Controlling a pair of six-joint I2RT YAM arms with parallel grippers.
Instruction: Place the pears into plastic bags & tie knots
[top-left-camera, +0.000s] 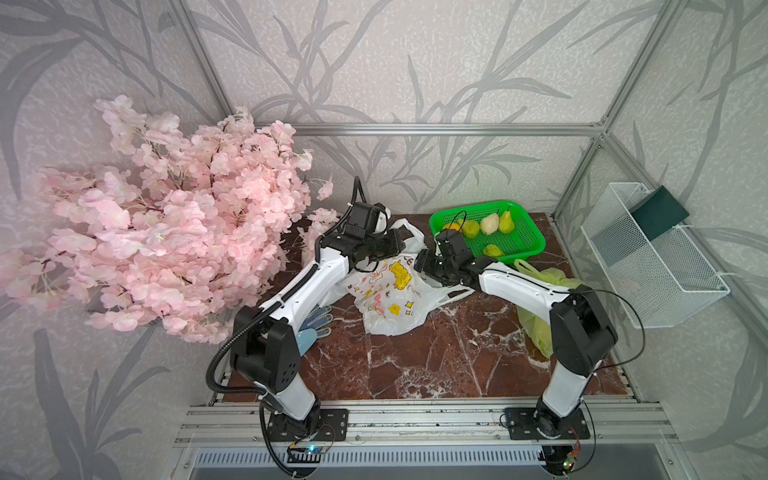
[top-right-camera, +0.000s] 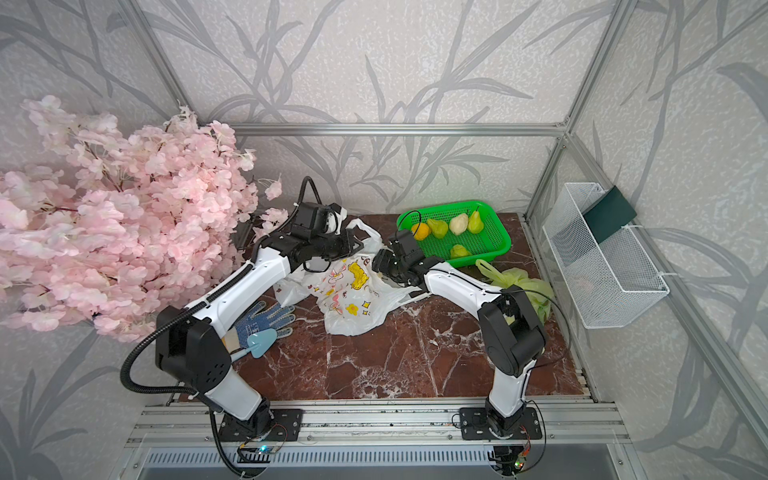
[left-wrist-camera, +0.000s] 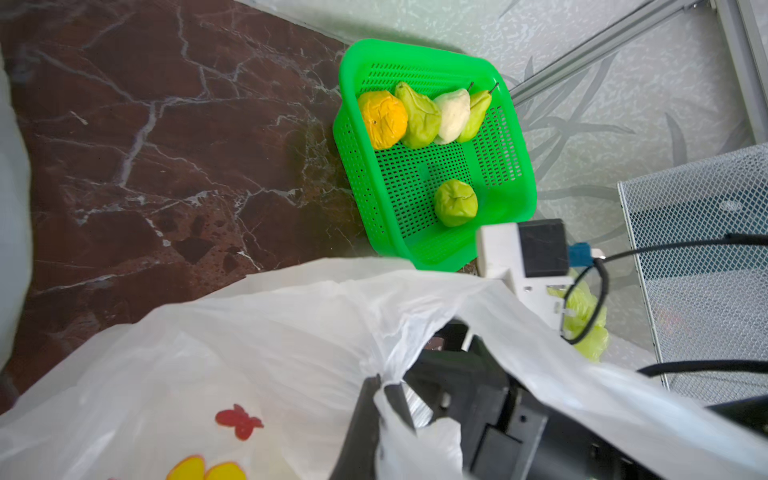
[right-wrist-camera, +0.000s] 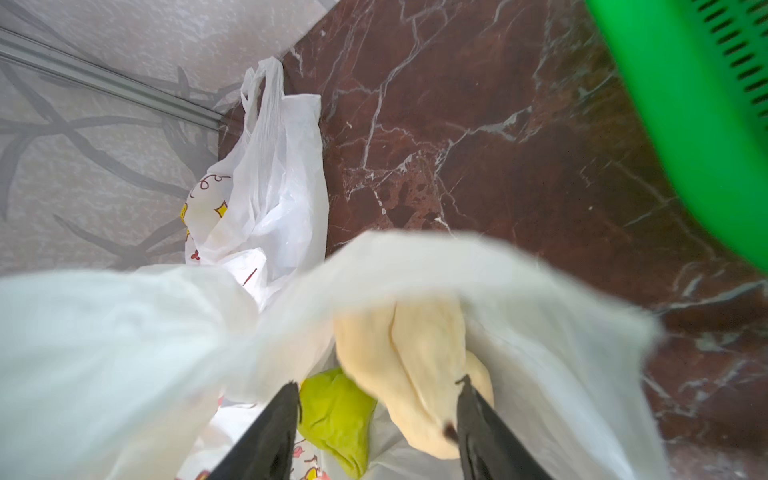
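A white printed plastic bag (top-left-camera: 388, 304) lies mid-table. My left gripper (top-left-camera: 388, 244) is over its left part; in the left wrist view it is shut on a gathered strand of white film (left-wrist-camera: 392, 416). My right gripper is at the bag's right, part open, above a cream pear (right-wrist-camera: 400, 360) and a green pear (right-wrist-camera: 332, 408) inside the bag, with blurred film in front. A green basket (left-wrist-camera: 352, 160) at the back right holds several pears and a yellow-orange fruit (left-wrist-camera: 382, 120).
A pale yellow bag (top-right-camera: 520, 284) lies right of the basket. Pink blossoms (top-left-camera: 184, 216), gloves and a blue trowel (top-right-camera: 260, 342) are at the left. A white mesh basket (top-left-camera: 656, 296) hangs on the right wall. Bare table shows in front.
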